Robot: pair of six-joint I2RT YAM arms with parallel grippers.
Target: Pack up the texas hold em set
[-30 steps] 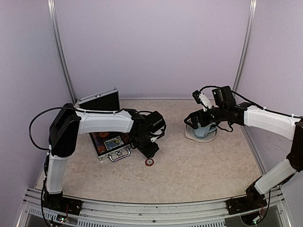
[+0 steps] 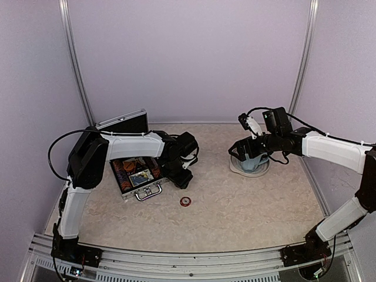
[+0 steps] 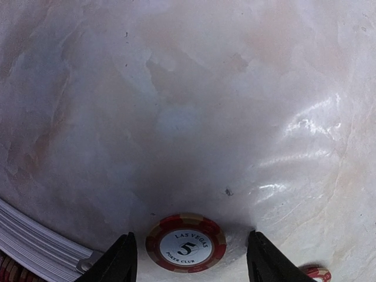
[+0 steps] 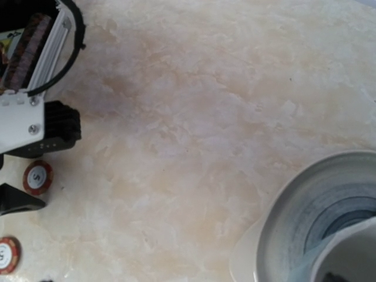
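A red poker chip marked 5 (image 3: 185, 243) lies flat on the table between the spread fingers of my left gripper, which is open. In the top view that chip is hidden under the left gripper (image 2: 183, 181), beside the case. Another red chip (image 2: 185, 201) rests on the table in front of it; the right wrist view shows both this chip (image 4: 8, 255) and the one at the fingers (image 4: 37, 177). The silver case (image 2: 130, 193) stands open with chips and a card deck (image 2: 141, 177) inside. Over at the right, my right gripper (image 2: 238, 153) hangs open and empty above a bowl.
The pale bowl (image 2: 234, 167) at the right holds something light blue (image 2: 252, 163). Bare table lies between the case and the bowl, and along the front. The case's raised lid (image 2: 130, 123) stands behind the left arm.
My left gripper has drawn back left from above the front chip and come down over the chip near the case. The right arm stays still.
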